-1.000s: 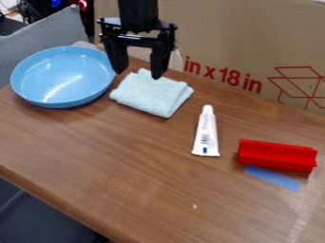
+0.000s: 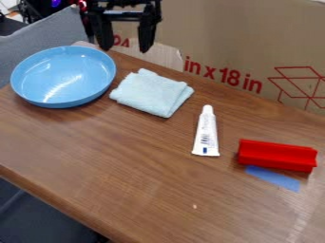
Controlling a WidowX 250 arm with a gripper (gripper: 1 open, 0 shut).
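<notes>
My black gripper (image 2: 125, 40) hangs open at the top of the camera view, above the back of the blue plate and the folded light-blue cloth, with nothing seen between its fingers. The round blue plate (image 2: 61, 74) lies at the left of the wooden table. The folded cloth (image 2: 150, 92) lies just right of it. A white tube (image 2: 206, 131) lies upright in the image at centre right, and a red block (image 2: 277, 155) lies at the right.
A cardboard box (image 2: 241, 43) stands along the back. A strip of blue tape (image 2: 272, 177) is on the table below the red block. The front and middle of the table (image 2: 140, 176) are clear.
My gripper has risen from above the cloth toward the top edge and shifted left, compared with a second ago. The objects on the table have not visibly moved.
</notes>
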